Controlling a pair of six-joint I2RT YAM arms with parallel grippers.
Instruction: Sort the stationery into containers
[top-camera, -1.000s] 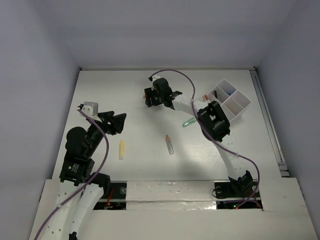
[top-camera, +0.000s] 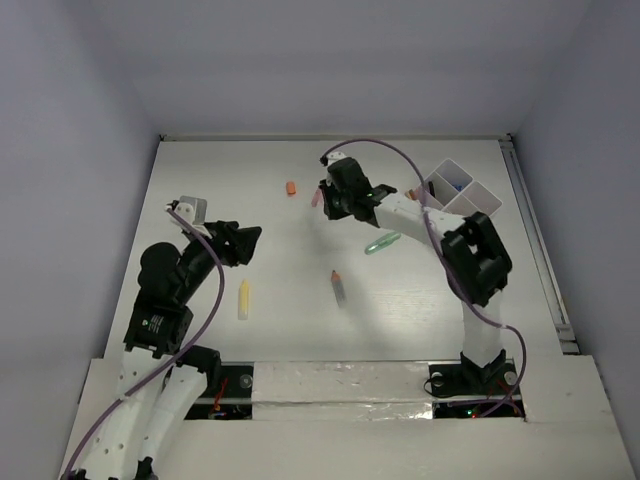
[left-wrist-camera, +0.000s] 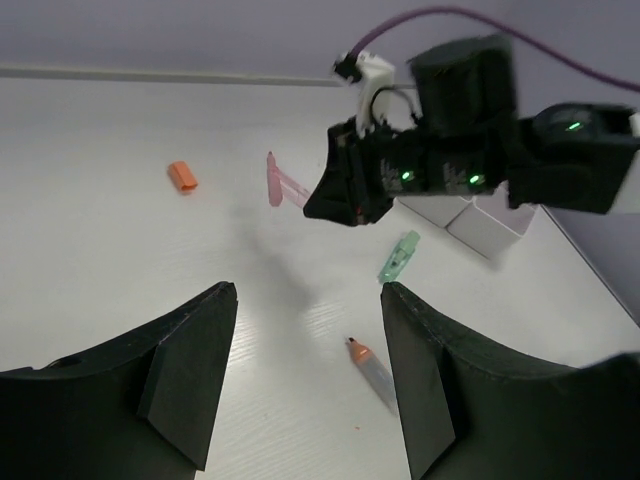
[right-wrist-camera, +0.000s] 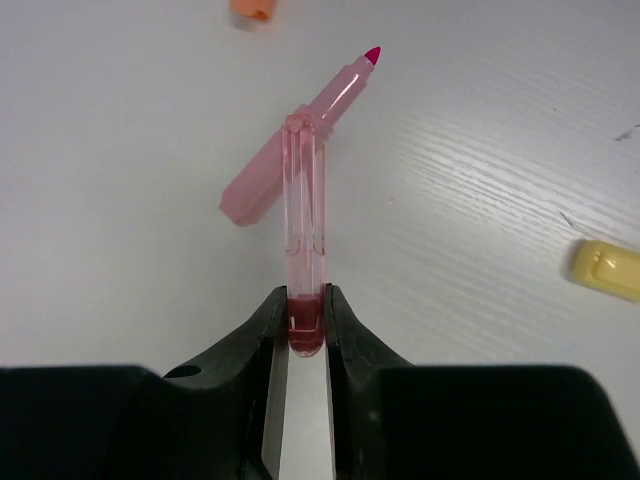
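Observation:
My right gripper (top-camera: 325, 200) is shut on a pink transparent marker (right-wrist-camera: 305, 220), held upright above the table; behind it in the right wrist view is a pink marker body with magenta tip (right-wrist-camera: 260, 175), which may be part of the same held bundle or lie below. My left gripper (top-camera: 243, 243) hangs over the left side, fingers apart and empty (left-wrist-camera: 309, 380). An orange eraser (top-camera: 291, 188), a yellow marker (top-camera: 243, 300), a grey orange-tipped marker (top-camera: 338, 290) and a green marker (top-camera: 382, 242) lie on the table.
A white divided container (top-camera: 477, 198) with a few items sits at the back right, partly behind my right arm. The middle and front of the table are mostly clear.
My right gripper has lifted and moved right from beside the orange eraser with the pink item. My left gripper has shifted slightly right.

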